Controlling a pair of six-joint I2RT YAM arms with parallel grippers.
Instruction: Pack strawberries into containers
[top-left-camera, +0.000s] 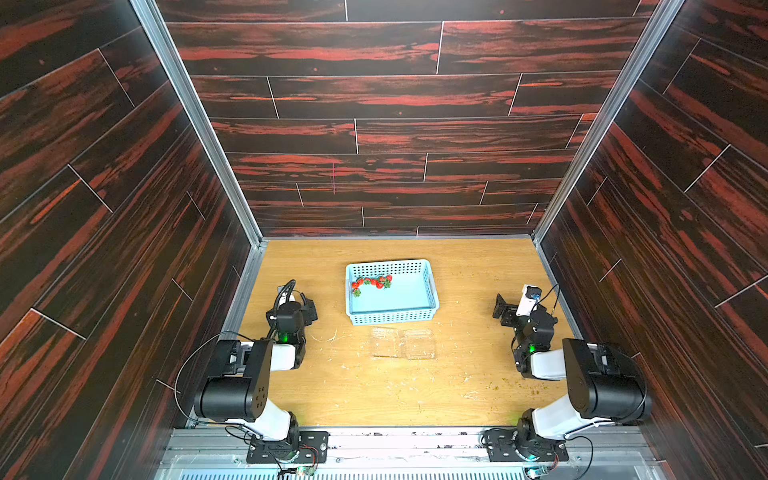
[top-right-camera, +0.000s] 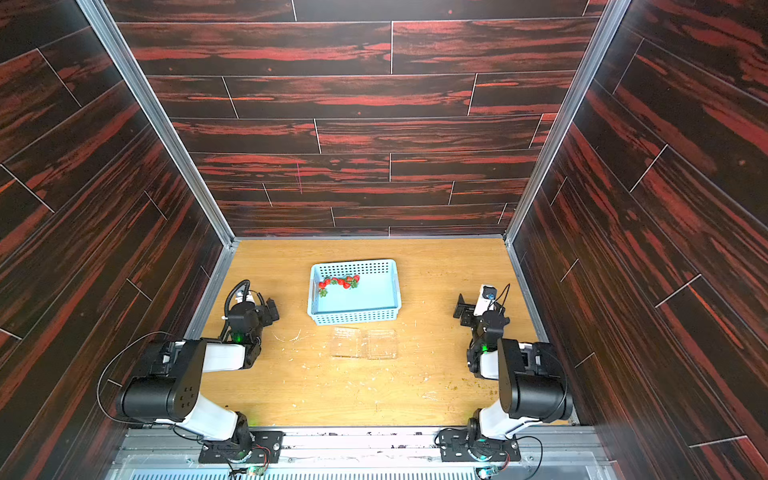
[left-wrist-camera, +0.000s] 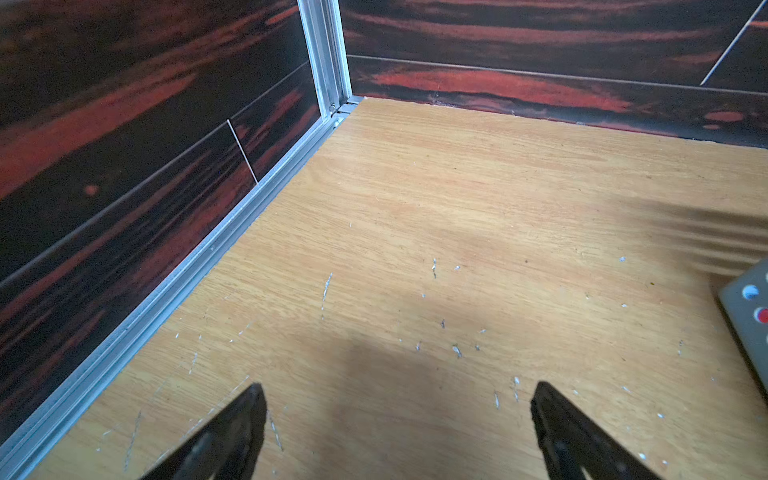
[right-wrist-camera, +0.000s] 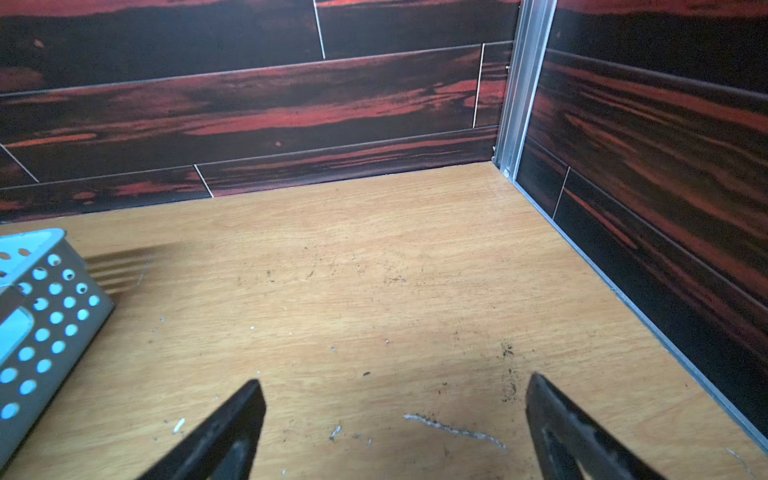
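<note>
Several red strawberries (top-left-camera: 379, 284) with green leaves lie along the left and back part of a light blue perforated basket (top-left-camera: 394, 318). In front of the basket a clear plastic container (top-left-camera: 385, 343), seemingly opened flat in two halves, rests on the table. Well left of the basket, my left gripper stands open, with bare table between its fingers. My right gripper is open too, far to the right of the basket, and holds nothing. Only one side of the basket (right-wrist-camera: 48, 336) enters the right wrist view.
Dark red-streaked walls (top-left-camera: 384, 136) close in the back and sides of the wooden table (top-left-camera: 472, 276). Free room lies between each gripper and the basket, and across the front. Small scraps and scratches mark the surface.
</note>
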